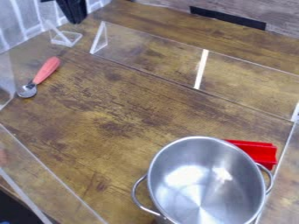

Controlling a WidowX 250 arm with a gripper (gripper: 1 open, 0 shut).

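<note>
My gripper (72, 10) is mostly out of frame at the top left, only a dark piece showing; its fingers cannot be made out. Below it, a scoop with a pink handle (45, 72) and metal head lies on the wooden table (128, 114) near the left edge. A large steel pot (205, 179) with two handles stands at the bottom right. A red object (260, 150) lies behind the pot, partly hidden by it.
Clear acrylic barriers (152, 59) with triangular supports border the work area. The middle of the table is bare.
</note>
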